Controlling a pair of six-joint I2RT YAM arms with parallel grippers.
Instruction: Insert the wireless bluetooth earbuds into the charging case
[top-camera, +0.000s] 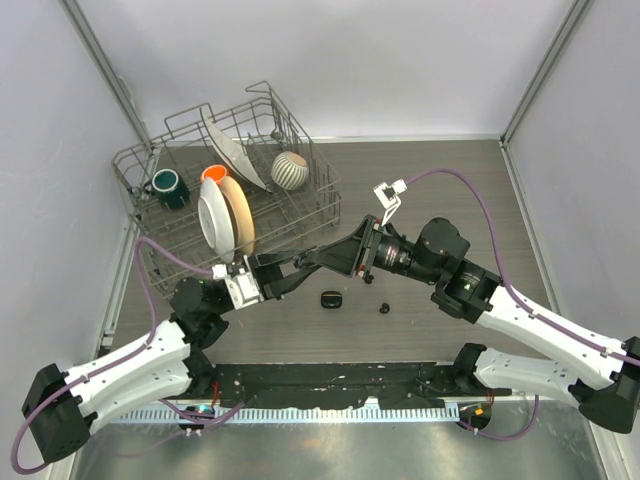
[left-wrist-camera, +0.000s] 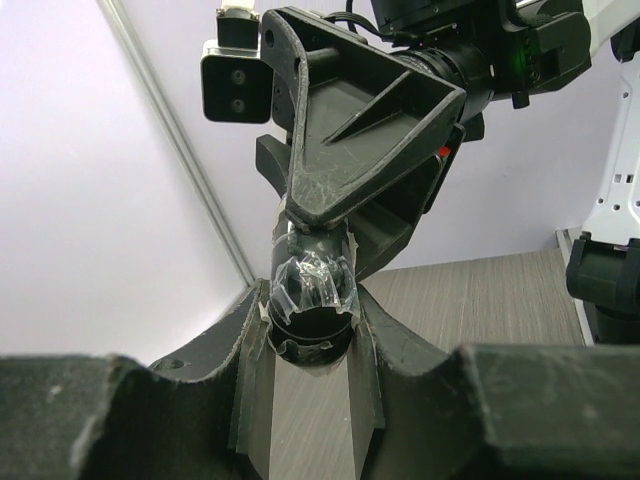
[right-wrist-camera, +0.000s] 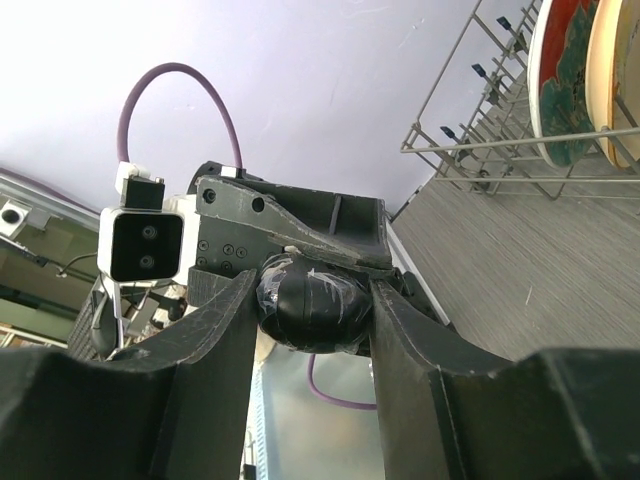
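In the top view my left gripper (top-camera: 292, 270) and right gripper (top-camera: 312, 258) meet tip to tip above the table. Each wrist view shows a taped dark object between its own fingers, held between the two grippers. A small black case (top-camera: 331, 299) lies on the table below, with two small black earbuds (top-camera: 384, 308) to its right.
A wire dish rack (top-camera: 160, 220) with plates, cups and a striped bowl fills the back left. The wooden table (top-camera: 440, 170) is clear at the back right. Pale walls enclose both sides.
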